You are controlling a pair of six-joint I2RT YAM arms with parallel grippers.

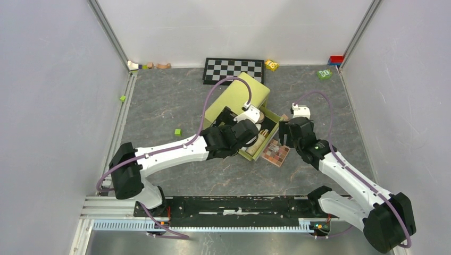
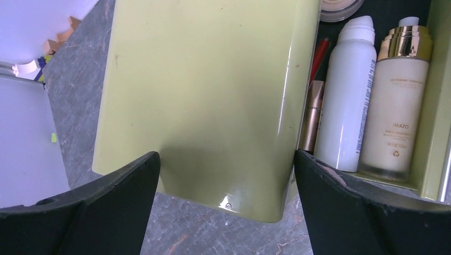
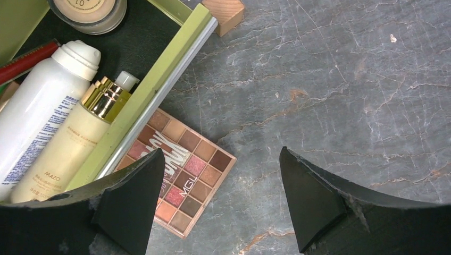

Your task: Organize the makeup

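Observation:
A pale green box has its drawer pulled out, holding a white spray can, a cream bottle, a red tube and a round compact. A makeup palette lies on the table beside the drawer. My left gripper is open over the box's top, fingers around its near end; whether they touch is unclear. My right gripper is open above the palette and bare table, nothing between its fingers.
A checkerboard lies behind the box, a small wooden block beside the drawer. Small toys and blocks sit along the back. Bare table is free at left and right.

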